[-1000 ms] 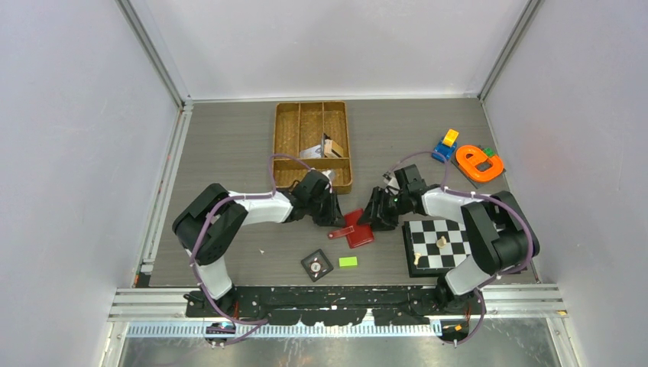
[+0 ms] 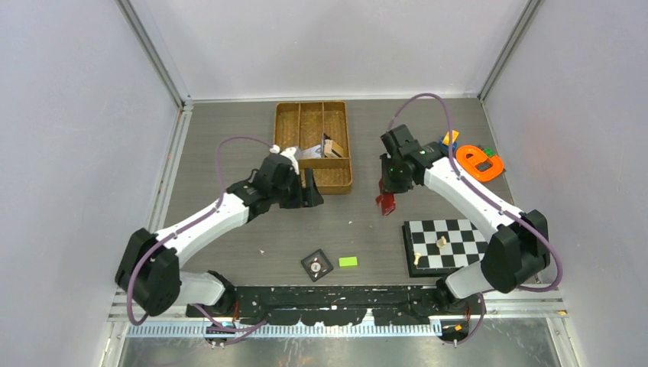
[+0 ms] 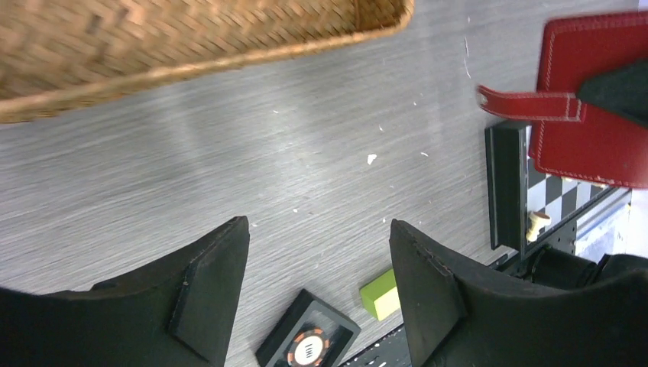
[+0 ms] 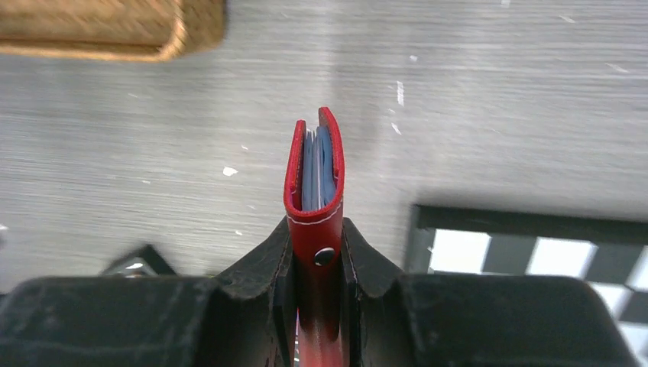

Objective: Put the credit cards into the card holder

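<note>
A red card holder (image 2: 387,203), with an open strap visible in the left wrist view (image 3: 558,153), is held up in my right gripper (image 2: 391,180), which is shut on it. In the right wrist view the holder (image 4: 313,229) stands edge-up between the fingers, blue-grey layers inside its top. My left gripper (image 2: 306,191) stands open and empty over the table near the wicker organizer's front edge; in its wrist view (image 3: 319,237) the black square item and the green block show on the table between the fingers. I cannot tell whether separate credit cards are among the items in the organizer.
The wicker organizer (image 2: 288,122) holds small items at the back centre. A chessboard (image 2: 435,260) lies front right, toys (image 2: 490,167) back right, a black square item (image 2: 316,264) and a green block (image 2: 348,261) at the front. The left table is clear.
My right gripper has lifted the red holder from the table, moving it up and to the back right. My left gripper has moved back and left, away from it.
</note>
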